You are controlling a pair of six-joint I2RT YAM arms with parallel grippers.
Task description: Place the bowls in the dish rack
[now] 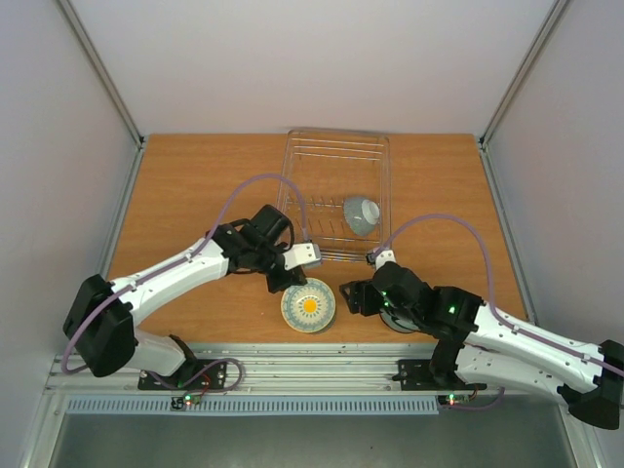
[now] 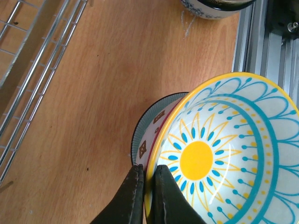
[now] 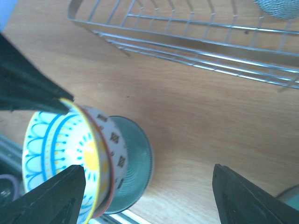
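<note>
My left gripper is shut on the rim of a white bowl [image 1: 309, 305] with a yellow edge and blue petal pattern. That bowl is tilted, its inside facing right in the left wrist view. Just behind it shows a red-rimmed bowl with brown diamonds [image 3: 118, 140]; whether it is also gripped I cannot tell. A grey-green bowl [image 3: 140, 163] lies behind these two. My right gripper stands open, fingers [image 3: 247, 198] wide apart, nothing between them. The wire dish rack [image 1: 336, 151] holds a grey bowl on its right side.
Beneath the right arm, partly hidden, sits another bowl [image 1: 398, 324]; its edge [image 3: 290, 201] shows at the right wrist view's lower right. A blue-patterned bowl [image 2: 205, 10] tops the left wrist view. Bare wooden table [image 1: 205, 175] lies left of the rack.
</note>
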